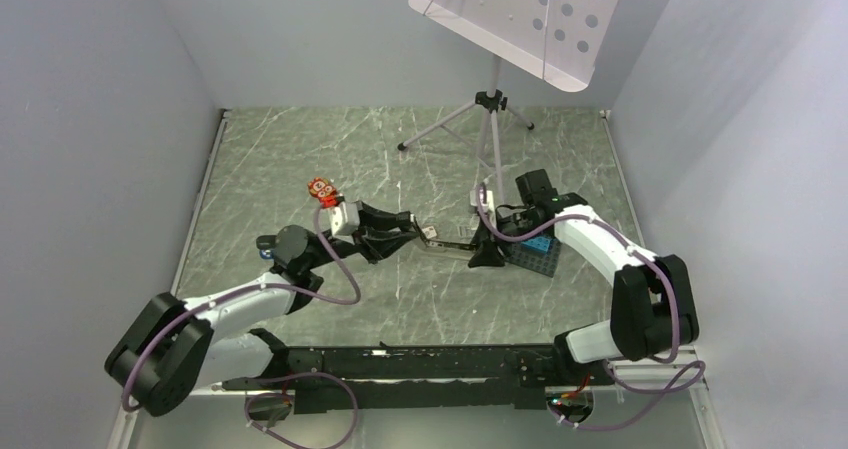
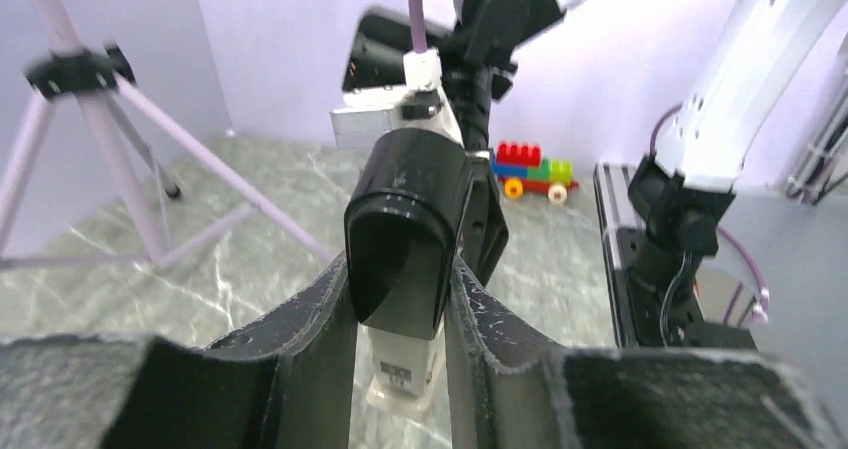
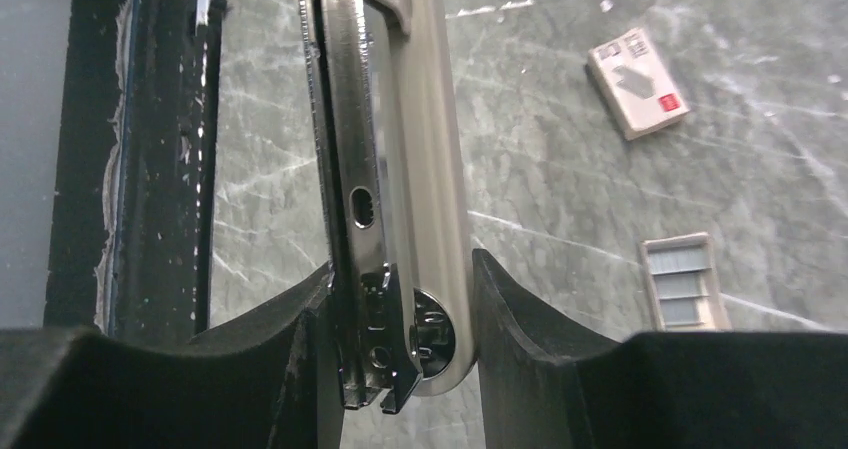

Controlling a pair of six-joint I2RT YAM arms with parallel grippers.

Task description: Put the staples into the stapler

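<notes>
An opened stapler [image 3: 430, 149] is held by my right gripper, shut on its metal end; in the top view it stretches toward my left gripper [image 1: 408, 227]. In the left wrist view, the stapler's black end [image 2: 405, 219] stands upright between the fingertips of my left gripper; whether they grip it or only surround it I cannot tell. A small box [image 3: 636, 84], apparently of staples, lies on the table in the right wrist view, and a small compartmented tray [image 3: 680, 244] sits below it.
A red toy [image 1: 322, 189] lies left of the centre, a dark grid mat [image 1: 535, 264] with a blue item at the right. A tripod stand [image 1: 490, 109] stands at the back. The front of the table [image 1: 420, 309] is clear.
</notes>
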